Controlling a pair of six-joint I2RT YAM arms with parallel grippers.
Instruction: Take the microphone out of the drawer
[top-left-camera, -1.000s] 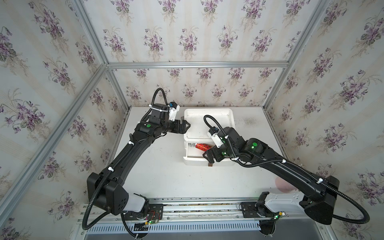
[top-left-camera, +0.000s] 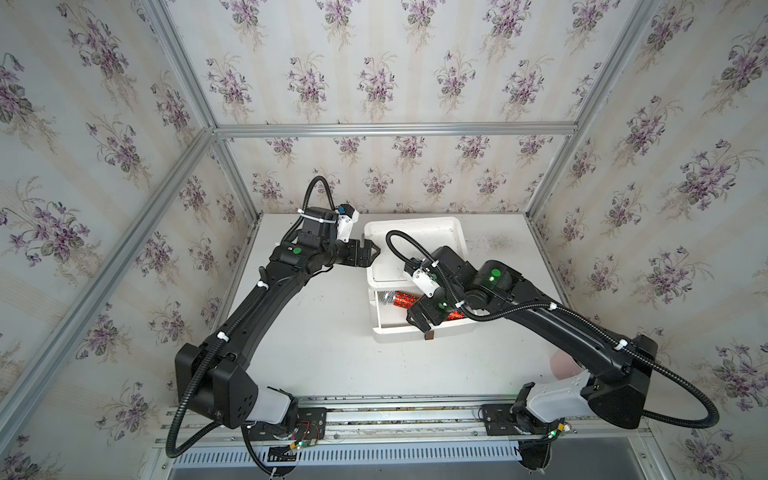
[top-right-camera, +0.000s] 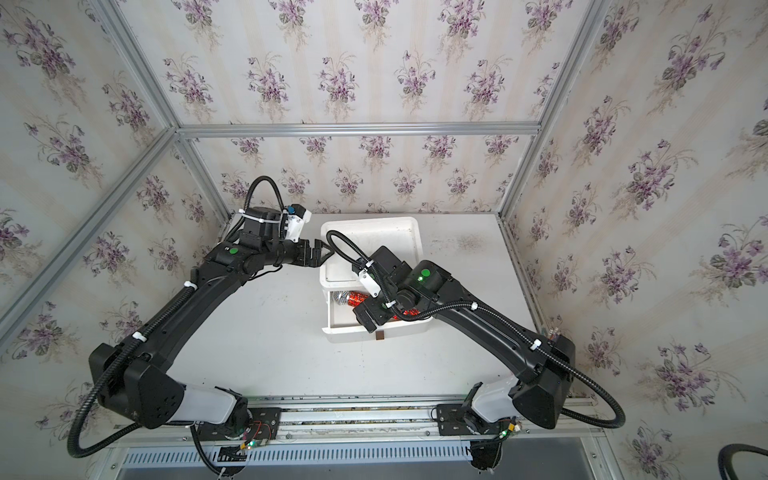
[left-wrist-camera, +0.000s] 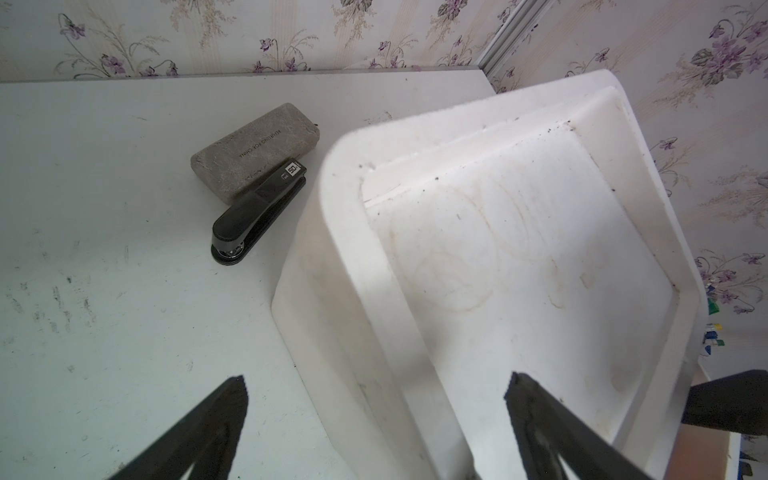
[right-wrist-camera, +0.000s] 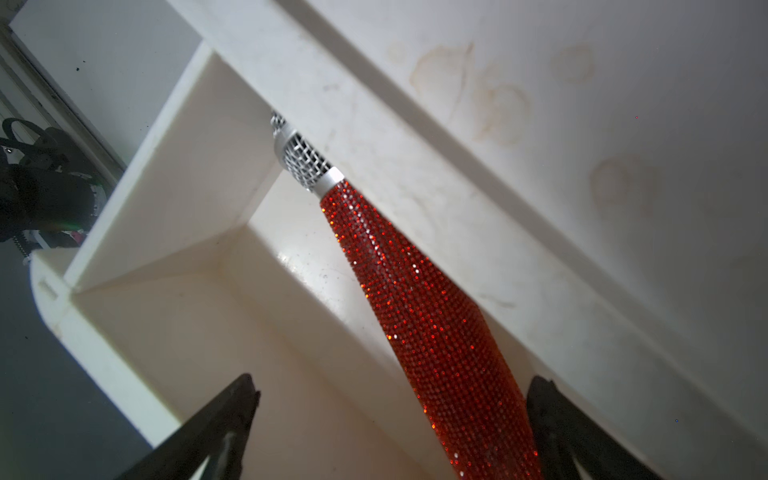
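Note:
The microphone (right-wrist-camera: 416, 312), with a red glittering body and silver mesh head, lies in the open drawer (right-wrist-camera: 136, 400); in the right wrist view the cabinet's front rim hides part of its side. My right gripper (top-left-camera: 418, 321) is over the drawer's front part, open. In its wrist view one fingertip (right-wrist-camera: 548, 408) overlaps the red body, while the other is over the drawer's bare front area; contact cannot be told. Beside the left edge of the white cabinet (left-wrist-camera: 512, 264) hovers my left gripper, open and empty.
Behind the cabinet's left side lie a black stapler (left-wrist-camera: 257, 209) and a grey case (left-wrist-camera: 256, 150). A brown tab (top-left-camera: 429, 334) sits on the drawer front. Free table lies in front and to the left.
My right gripper has shifted slightly toward the front. The drawer front has come nearer the table's front edge, and the cabinet has shifted slightly the same way. The left arm is still.

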